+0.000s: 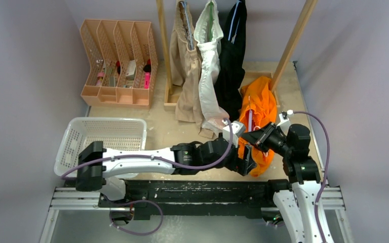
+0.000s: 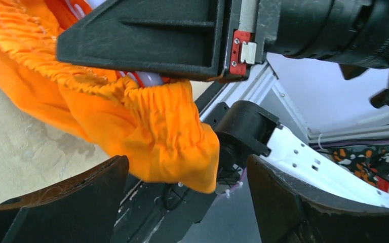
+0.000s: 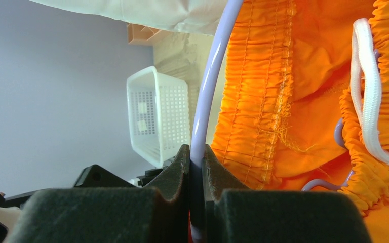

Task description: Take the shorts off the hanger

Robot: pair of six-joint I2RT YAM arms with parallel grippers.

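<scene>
Orange shorts [image 1: 261, 96] are by the right rack post and are still around the lilac hanger [image 1: 250, 119]. In the right wrist view, my right gripper is shut on the hanger's lilac rod [image 3: 210, 76], beside the gathered waistband [image 3: 253, 76]. A white drawstring [image 3: 370, 96] loops over the far side. My left gripper [image 1: 247, 161] has its fingers at the near left edge of the shorts. In the left wrist view, the left gripper is open, and the waistband's end [image 2: 169, 134] shows between its parted fingers; contact cannot be told.
Beige pants [image 1: 186, 96], white pants [image 1: 208, 81] and black pants [image 1: 230, 71] hang left of the shorts. A white basket [image 1: 141, 132] stands at the left, with a pink organizer [image 1: 116, 98] behind it. Both grippers are close together.
</scene>
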